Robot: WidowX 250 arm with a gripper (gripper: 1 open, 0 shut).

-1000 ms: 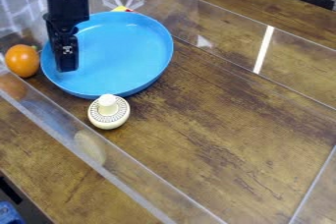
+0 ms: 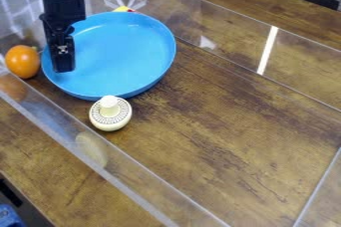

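Note:
My black gripper [image 2: 62,52] hangs at the upper left, pointing down over the left side of a blue bowl [image 2: 126,60]. Its fingers are dark and small in the view, with nothing visible held between them. An orange round object [image 2: 22,62] sits just left of the bowl. In front of the bowl stands a white round object with a knob on top [image 2: 110,113].
A small yellow-orange item [image 2: 124,9] peeks out behind the bowl. Clear transparent barriers run along the left front and across the back. The wooden surface [image 2: 233,121] to the right is free.
My gripper has shifted very slightly; the bowl and the objects around it stay where they were.

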